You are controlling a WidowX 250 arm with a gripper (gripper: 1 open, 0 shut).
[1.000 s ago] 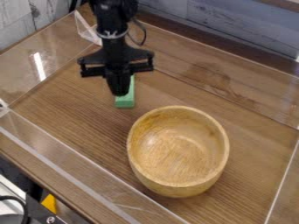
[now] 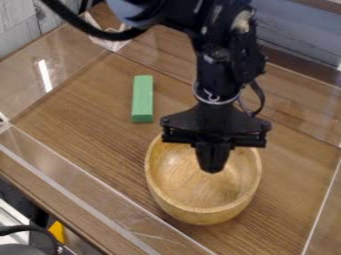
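Observation:
My black gripper (image 2: 213,157) hangs over the round tan wooden bowl (image 2: 200,204), its tip inside or just above the bowl's back half, which it partly hides. The fingertips appear shut, with nothing seen between them. A green block (image 2: 143,99) lies on the wooden table (image 2: 80,129) to the left and behind the bowl, clear of the gripper.
The table is open left of the bowl and to its right. Raised edges run along the left and back. A dark cable loops over from the top left to the arm. A small yellow item and dark cables sit at the lower left corner.
My gripper has moved from beside the green block to over the bowl. The green block remains on the table.

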